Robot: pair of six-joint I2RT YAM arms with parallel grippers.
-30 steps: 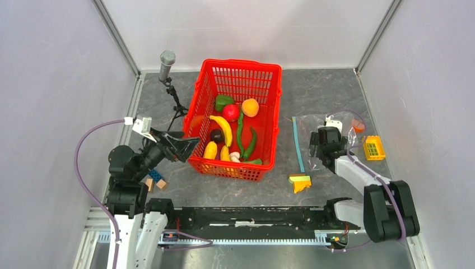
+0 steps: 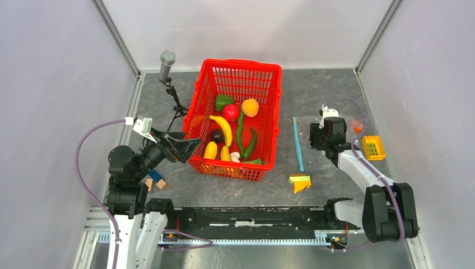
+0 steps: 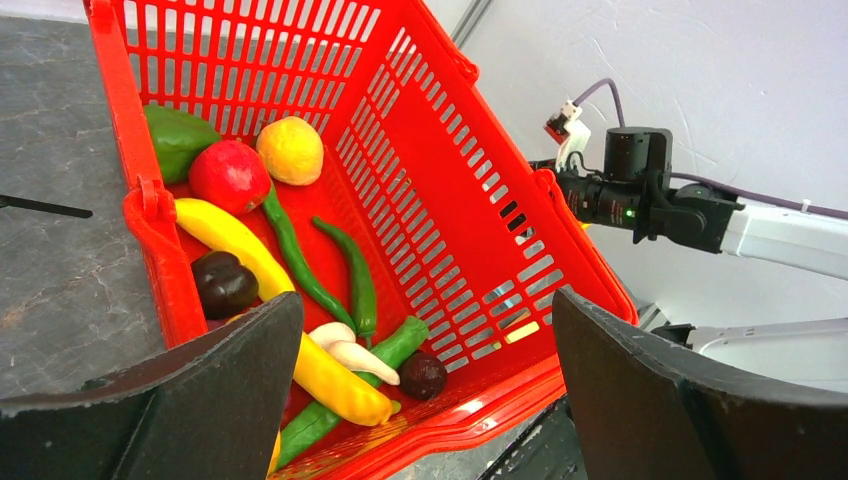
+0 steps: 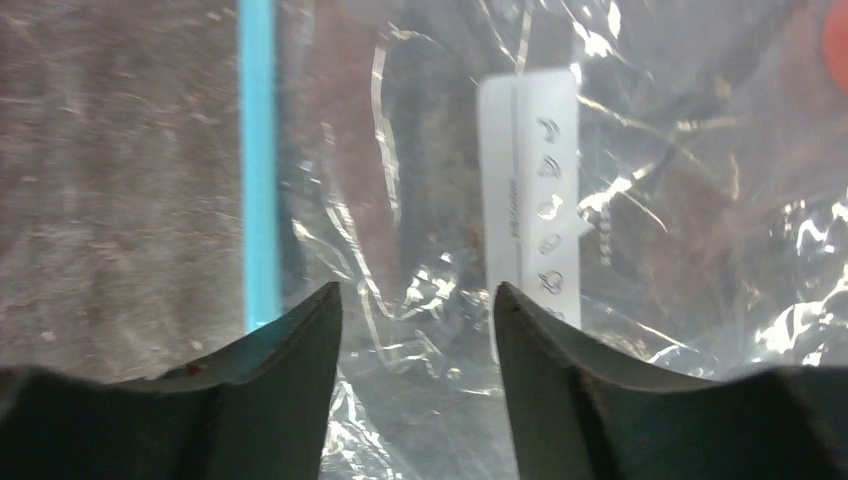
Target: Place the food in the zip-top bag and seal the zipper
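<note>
A clear zip top bag [image 4: 430, 200] lies flat on the table at the right, its blue zipper strip [image 2: 297, 144] along the left edge. Directly over the bag hangs my right gripper, its fingers apart with nothing held between them; the arm covers much of the bag from above. Something orange [image 2: 357, 126] shows at the bag's far right side. My left gripper stands open and empty at the left rim of the red basket [image 2: 208, 101]. Inside the basket lie a banana [image 2: 222, 130], a peach [image 2: 250, 107], a red fruit [image 2: 230, 112] and several vegetables.
A yellow slider piece [image 2: 300, 182] rests below the zipper strip. A small yellow basket [image 2: 373, 148] stands by the right wall. Behind the left arm is a microphone on a stand [image 2: 167, 65]. Small blocks [image 2: 156, 179] lie near the left arm.
My right gripper has shifted a little toward the back. The blue strip's lower end has moved slightly left. The left arm stays put.
</note>
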